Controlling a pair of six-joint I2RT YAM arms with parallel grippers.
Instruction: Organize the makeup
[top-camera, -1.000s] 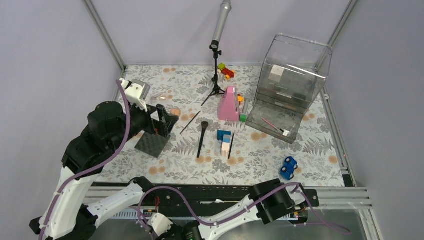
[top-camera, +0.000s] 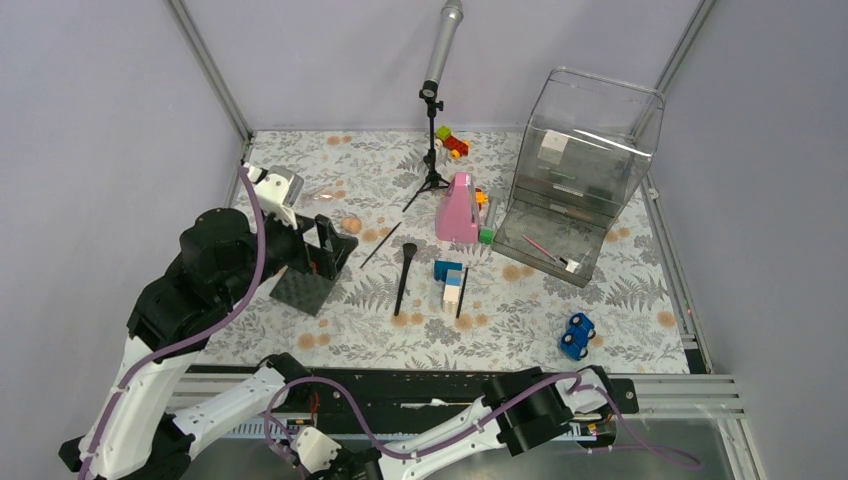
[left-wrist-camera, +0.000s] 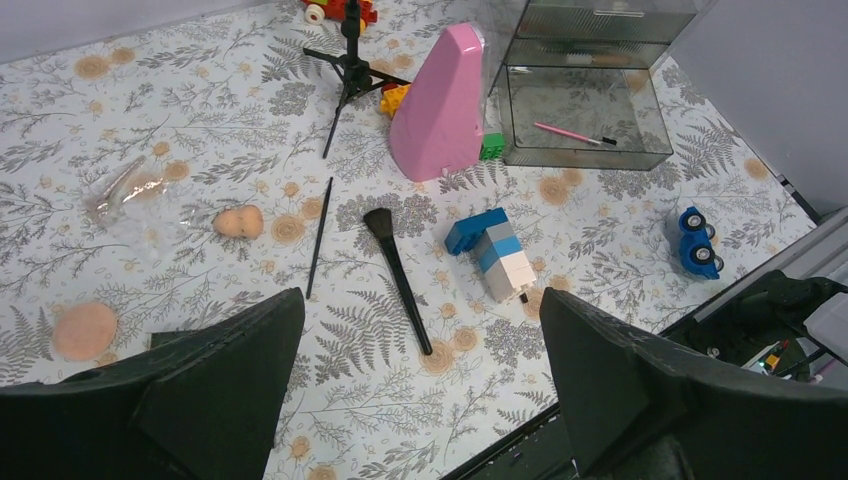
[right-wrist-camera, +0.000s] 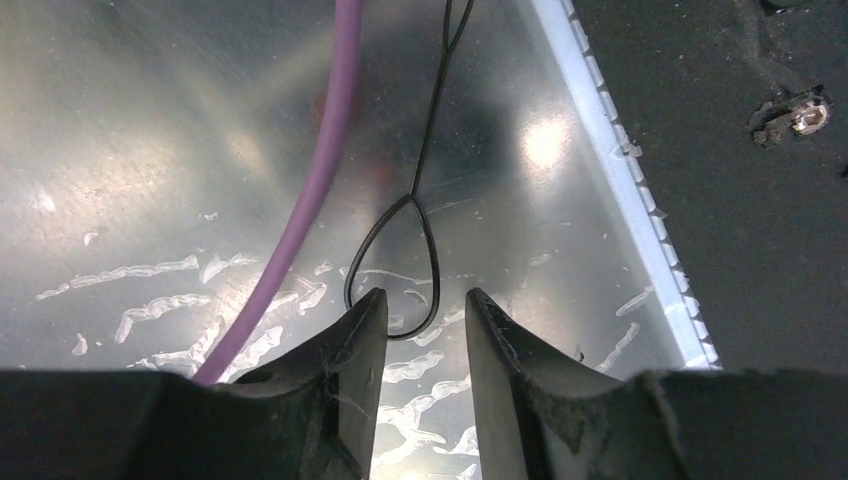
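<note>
My left gripper is open over the left of the table, empty between its fingers. Ahead of it lie a black makeup brush (left-wrist-camera: 400, 276), a thin black stick (left-wrist-camera: 319, 236) and a beige puff (left-wrist-camera: 238, 222). The clear acrylic organizer (top-camera: 552, 240) stands at the right, holding a pink-handled brush (left-wrist-camera: 566, 133). A pink stand (top-camera: 457, 212) is left of it. My right gripper is part open below the table edge, over a metal surface with a black wire loop behind its fingers.
Blue and white blocks (top-camera: 452, 287), a blue toy car (top-camera: 577, 336), a black tripod (top-camera: 432, 183), toy bricks (top-camera: 452, 142) and a dark mat (top-camera: 305, 292) are on the patterned table. The front middle is fairly clear.
The right arm has shifted slightly down and left in the top view. My left arm has moved slightly. The objects on the table are unchanged.
</note>
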